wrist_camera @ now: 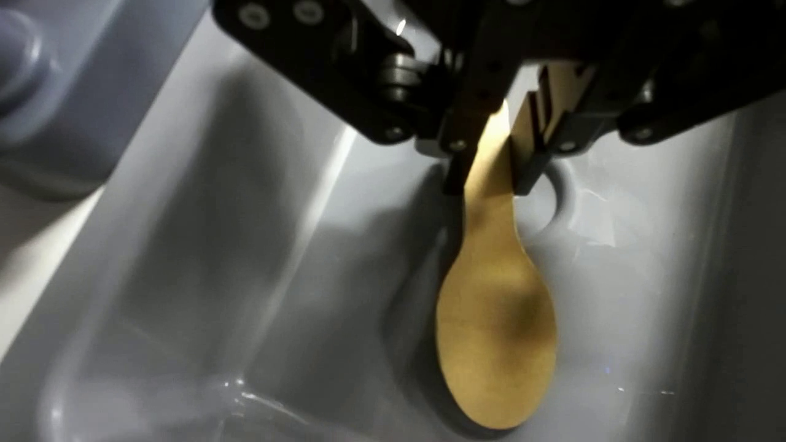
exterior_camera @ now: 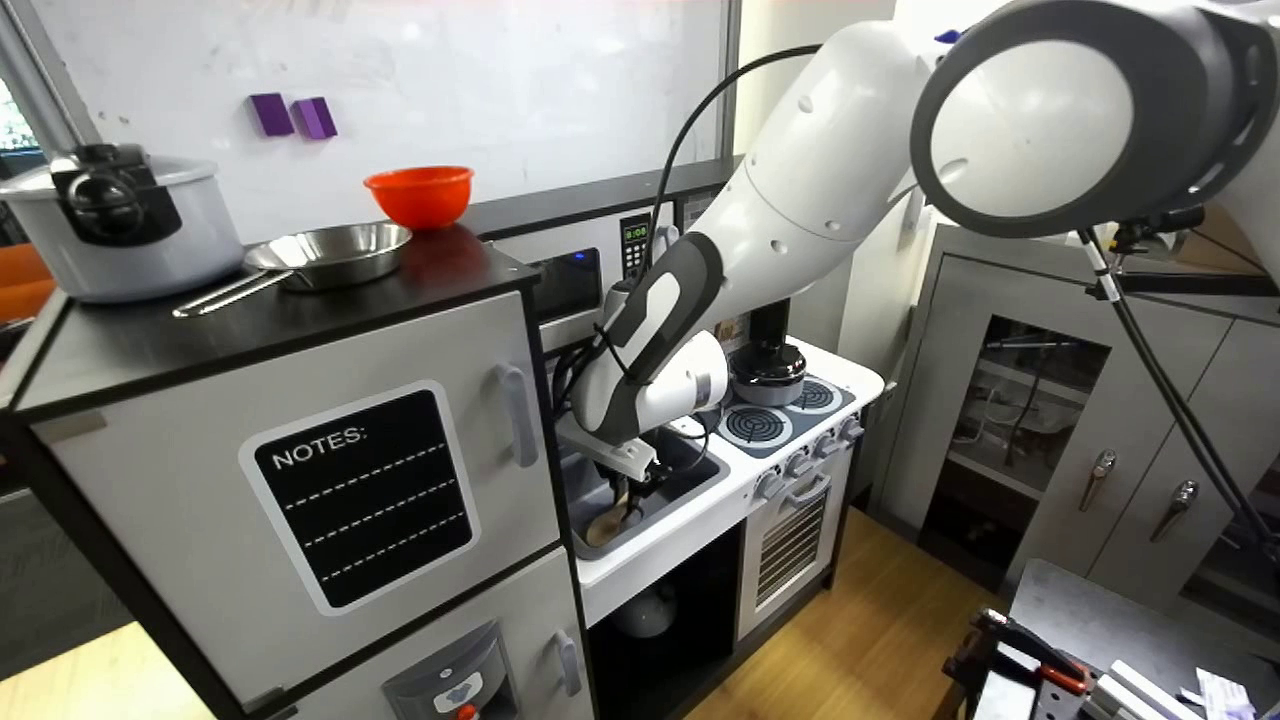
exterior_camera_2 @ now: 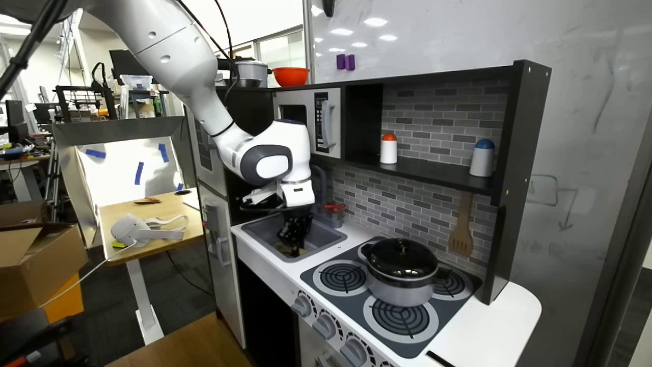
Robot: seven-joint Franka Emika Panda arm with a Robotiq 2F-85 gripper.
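A wooden spoon point(wrist_camera: 497, 324) lies along the grey sink point(wrist_camera: 324, 309) in the wrist view, bowl end toward the bottom of the picture. My gripper is shut on its handle, one finger on each side. Whether the spoon still touches the sink floor I cannot tell. In exterior view 1 the spoon's bowl point(exterior_camera: 607, 524) shows inside the sink, below the arm. From the other side, my gripper point(exterior_camera_2: 294, 247) reaches down into the sink point(exterior_camera_2: 333, 239), hiding most of the spoon.
Right of the sink, a lidded pot point(exterior_camera_2: 400, 272) stands on the stove point(exterior_camera_2: 342, 277). The faucet point(exterior_camera_2: 319, 183) rises behind the sink. A wooden spatula point(exterior_camera_2: 462, 229) hangs at the back wall. The fridge side point(exterior_camera: 528, 414) stands close on the sink's left.
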